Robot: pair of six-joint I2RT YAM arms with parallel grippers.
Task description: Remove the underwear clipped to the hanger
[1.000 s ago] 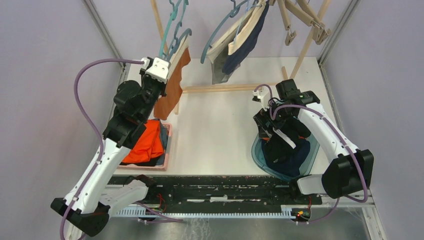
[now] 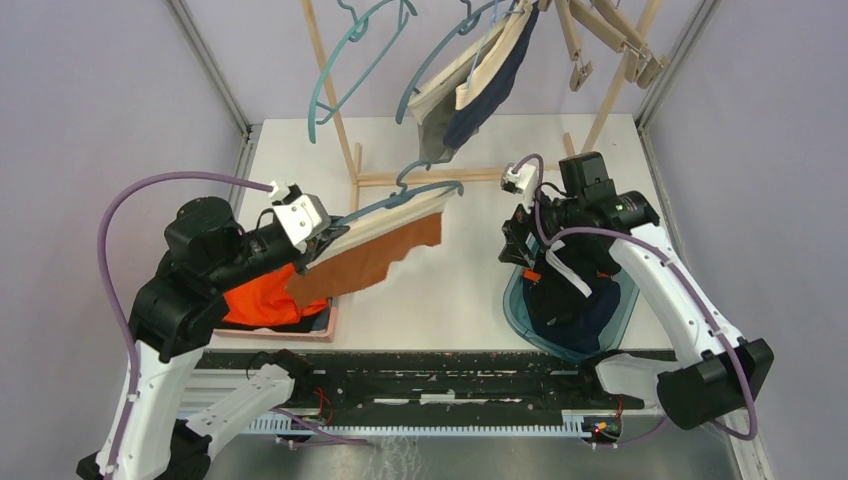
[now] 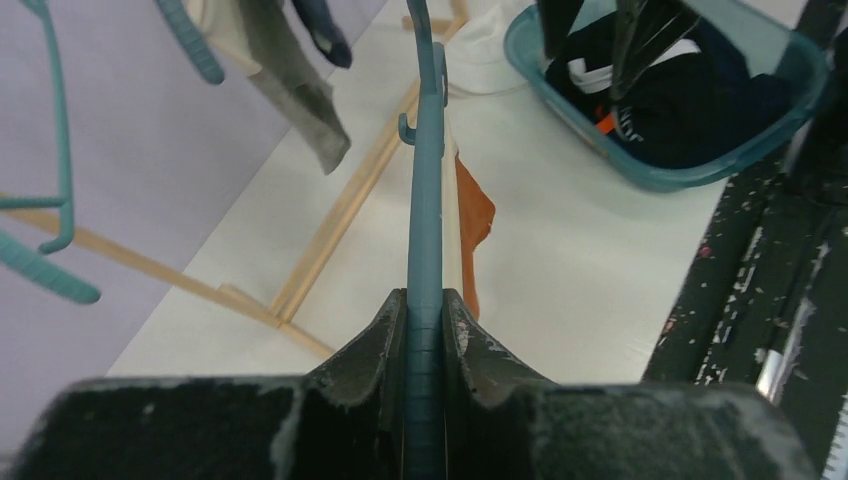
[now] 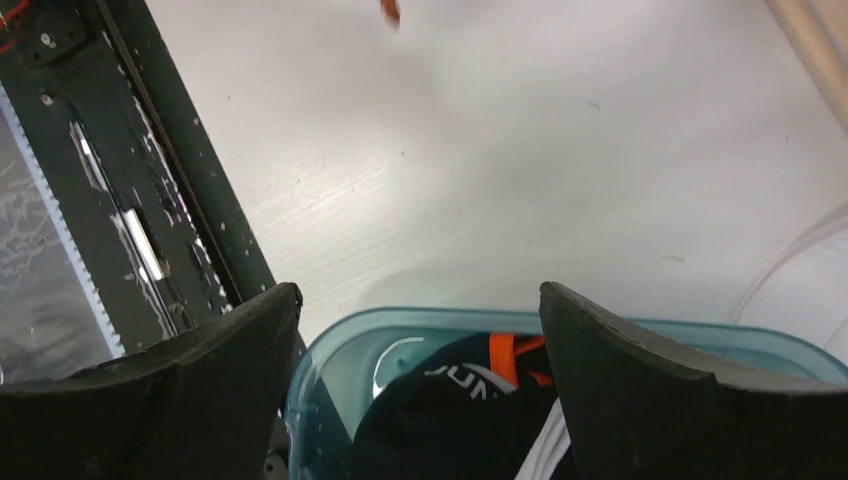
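A blue-grey hanger (image 2: 402, 196) with brown underwear (image 2: 375, 259) hanging below its bar is held out over the table. My left gripper (image 2: 318, 240) is shut on one end of this hanger. In the left wrist view the hanger's bar (image 3: 426, 220) runs up between the dark fingers, with a strip of brown cloth (image 3: 473, 215) along its right side. My right gripper (image 2: 520, 250) stands open above the back-left rim of the blue basket. Nothing lies between its fingers. Where the clips grip the cloth cannot be made out.
The blue basket (image 2: 515, 322) holds dark clothes. A pink basket (image 2: 333, 325) with orange and dark cloth sits at left. Overhead hang an empty teal hanger (image 2: 322, 95), grey and navy underwear (image 2: 490, 85) and wooden clips (image 2: 581, 75). Mid-table is clear.
My left gripper has brought the hanger and brown underwear away from the other hanger, towards the front and the table's middle, turning it more sideways. The right gripper has shifted up and to the left.
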